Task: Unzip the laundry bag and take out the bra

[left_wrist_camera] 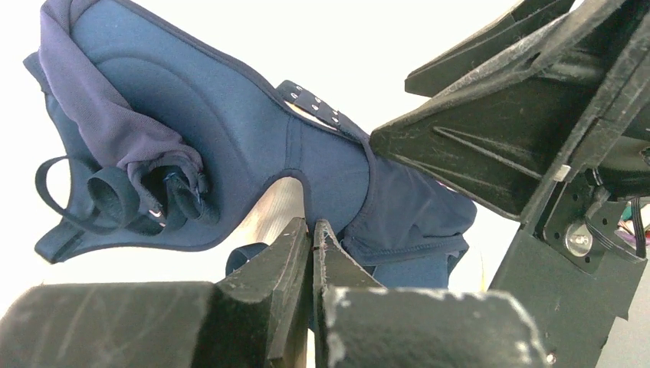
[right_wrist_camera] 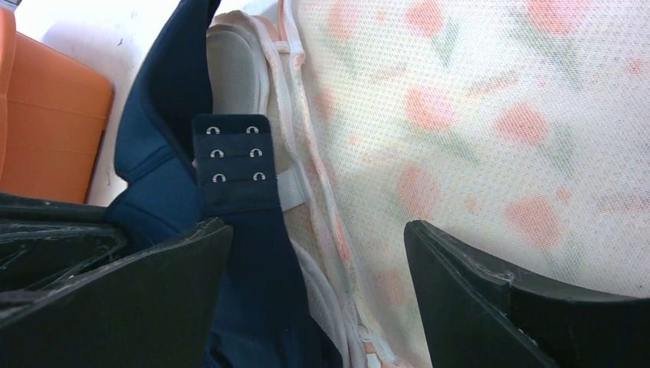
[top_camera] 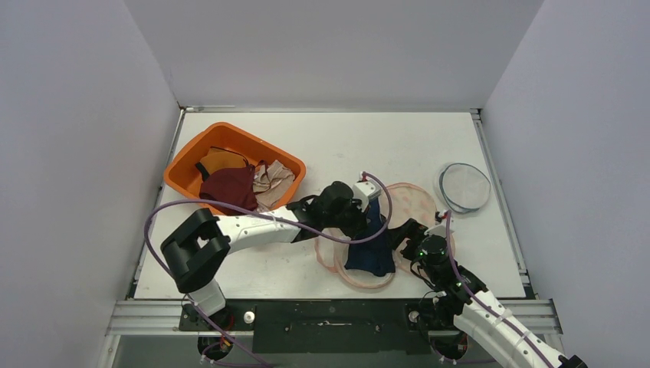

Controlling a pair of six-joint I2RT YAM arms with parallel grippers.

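Observation:
The navy bra (top_camera: 373,257) lies spread over the pale laundry bag (top_camera: 415,201) in the top view. My left gripper is shut, with a fold of the bra (left_wrist_camera: 222,123) drawn in at its fingertips. The right gripper stands open low over the bag (right_wrist_camera: 475,138), which has a peach flower print. Between its fingers run the bag's edging and part of the bra's hook-and-eye band (right_wrist_camera: 238,161). In the left wrist view the right gripper's dark fingers (left_wrist_camera: 467,138) stand close beside the bra. The zipper pull cannot be made out.
An orange bin (top_camera: 266,143) holding several garments stands at the back left. A small round mesh bag (top_camera: 465,188) lies at the right. The back middle of the white table (top_camera: 368,142) is clear.

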